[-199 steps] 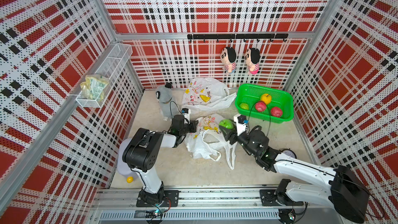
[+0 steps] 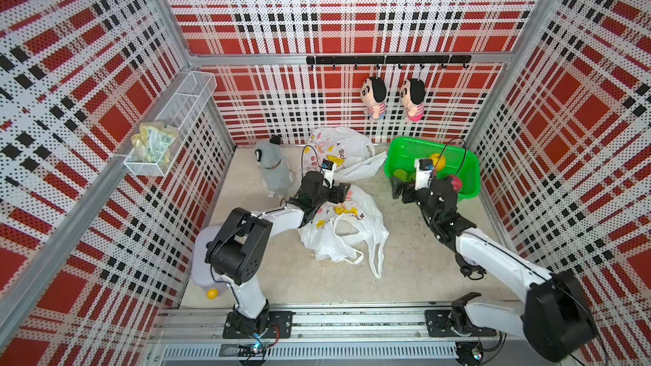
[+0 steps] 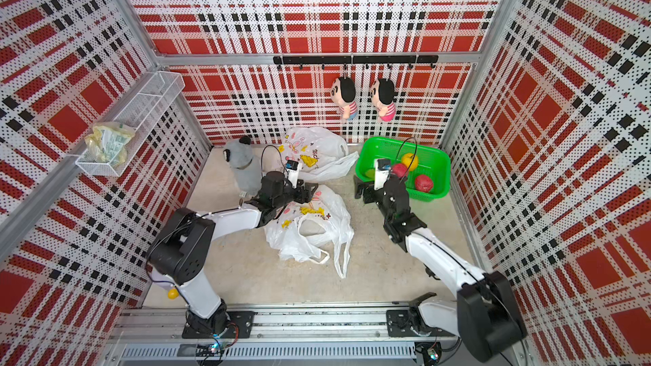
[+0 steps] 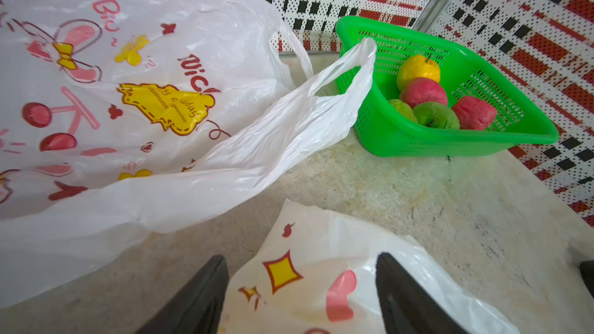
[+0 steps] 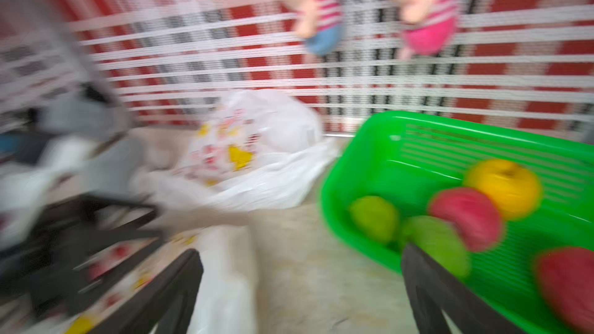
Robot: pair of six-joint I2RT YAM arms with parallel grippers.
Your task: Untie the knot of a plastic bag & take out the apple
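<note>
A white printed plastic bag (image 2: 342, 234) lies crumpled in mid-table, its handles loose toward the front; a second bag (image 4: 136, 55) lies behind it. My left gripper is open over the front bag, nothing between its fingers. My right gripper is open by the near-left side of the green basket (image 3: 439, 162), nothing held; its view is blurred. In the basket are a green apple (image 5: 436, 244), red fruit (image 5: 467, 216), a yellow fruit (image 5: 504, 186) and a smaller green fruit (image 5: 374, 216).
A grey plush toy (image 2: 271, 162) stands back left. Two dolls (image 2: 373, 98) hang on the back wall. A wire shelf (image 2: 196, 88) holds a bag on the left wall. A lilac object (image 2: 203, 264) sits front left; the front middle table (image 2: 407, 274) is clear.
The green apple held by my right gripper a second ago is now in the basket. That gripper moved toward the basket. My left gripper moved slightly rightward and up.
</note>
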